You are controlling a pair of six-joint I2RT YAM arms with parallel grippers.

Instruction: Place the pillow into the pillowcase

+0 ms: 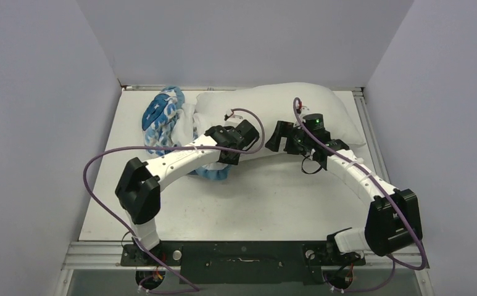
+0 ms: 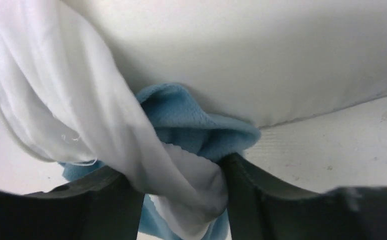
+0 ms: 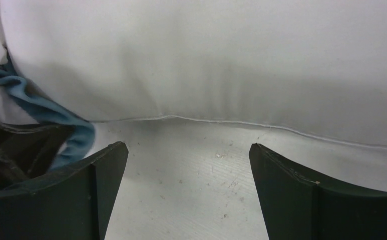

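Note:
A white pillow point(image 1: 279, 102) lies across the back of the table. The blue-patterned, white-lined pillowcase point(image 1: 161, 120) is bunched at its left end. My left gripper point(image 1: 232, 154) is down on the pillowcase's near right edge; in the left wrist view, white and blue fabric point(image 2: 196, 185) lies between its fingers, whether gripped I cannot tell. My right gripper point(image 1: 279, 135) stands open over the pillow's front edge, with bare table between its fingers in the right wrist view.
The bare table point(image 1: 266, 209) is clear in front of the pillow and along the left. Walls point(image 1: 44, 135) stand close on both sides.

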